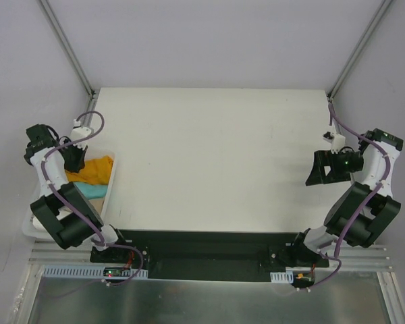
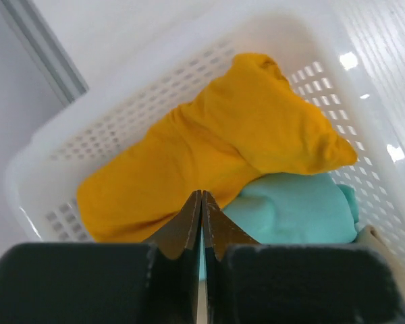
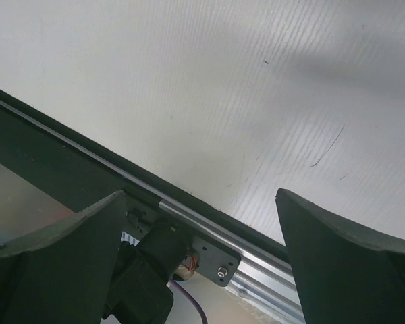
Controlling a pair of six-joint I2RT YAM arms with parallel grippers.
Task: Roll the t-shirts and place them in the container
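A white basket (image 2: 354, 64) at the table's left end holds folded shirts: a yellow one (image 2: 142, 175) on top, a turquoise one (image 2: 290, 209) under it and beige cloth (image 1: 88, 206) below. My left gripper points down over the yellow shirt, shut, with nothing visible between its fingers; whether it touches the cloth is unclear. At the right end, my right gripper hangs open over bare table, nothing between its fingers.
The white table (image 1: 216, 155) is clear across its middle and right. Walls stand at the back and both sides, and a dark rail (image 1: 202, 241) runs along the front edge.
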